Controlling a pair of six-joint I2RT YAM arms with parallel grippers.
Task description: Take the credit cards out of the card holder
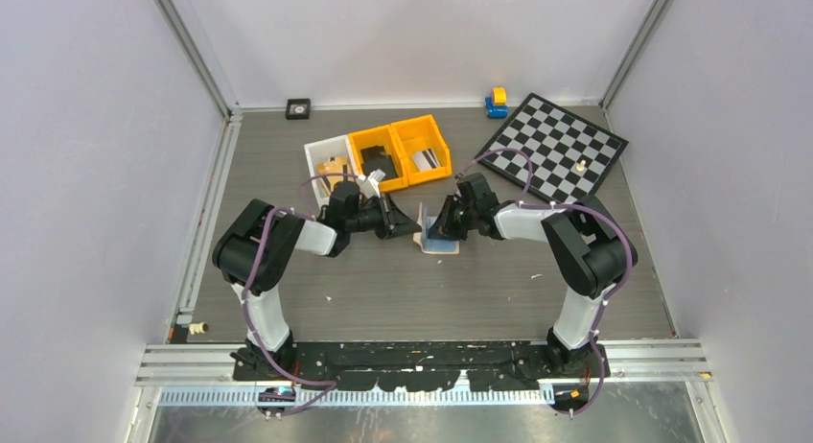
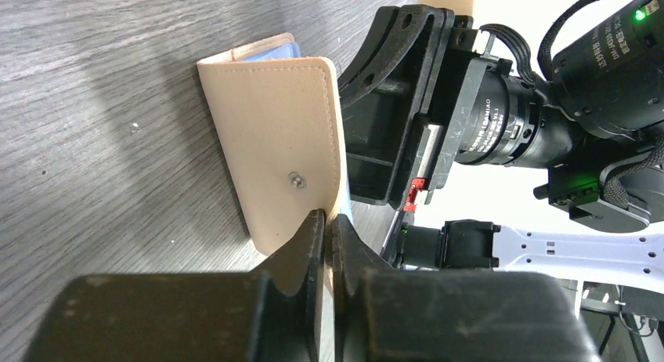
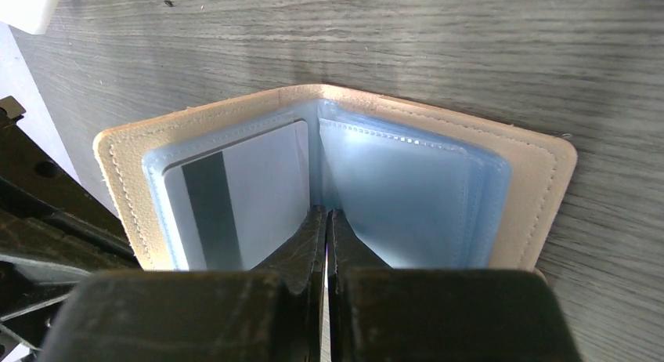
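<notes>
A tan card holder [image 3: 548,162] stands folded open on the table, its blue clear sleeves [image 3: 415,182] facing the right gripper. In its left flap sits a white card [image 3: 258,174] with a dark stripe. My right gripper is shut on the sleeve edge near the fold. The left flap is raised steeply; its tan outer side [image 2: 274,135] with a snap faces the left wrist view. At that flap's edge, my left gripper has its fingertips close together, and whether they pinch the edge is unclear. More cards [image 1: 425,160] lie in the orange bin.
Behind the arms stand a white bin [image 1: 312,160] and an orange two-part bin [image 1: 419,127]. A chessboard [image 1: 556,146] lies at the back right, near a blue and yellow toy [image 1: 496,103]. The front of the table is clear.
</notes>
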